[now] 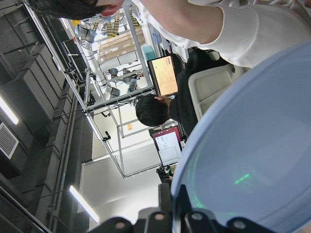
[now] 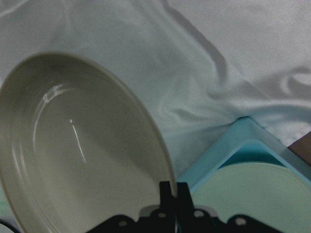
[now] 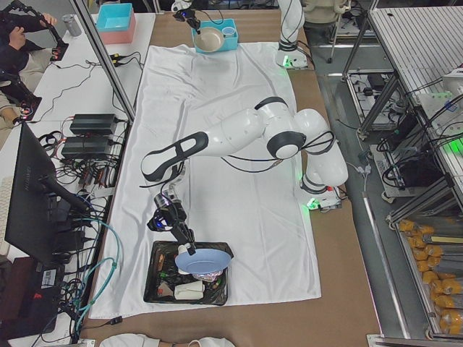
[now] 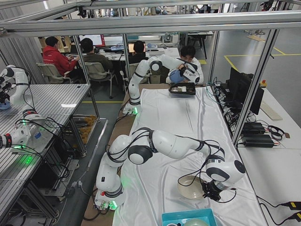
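A blue plate (image 3: 205, 262) is held above a black bin (image 3: 166, 292) at the far end of the table, with my left gripper shut on its rim; it fills the right of the left wrist view. A beige oval bowl (image 2: 73, 145) hangs in my right gripper, which is shut on its rim, beside a light blue container (image 4: 171, 217) holding a pale green dish (image 2: 250, 196).
The white cloth (image 3: 231, 210) between the two arms is clear. Monitors (image 3: 36, 195), cables and black boxes crowd the side table. People sit beyond the far end in the camera right view.
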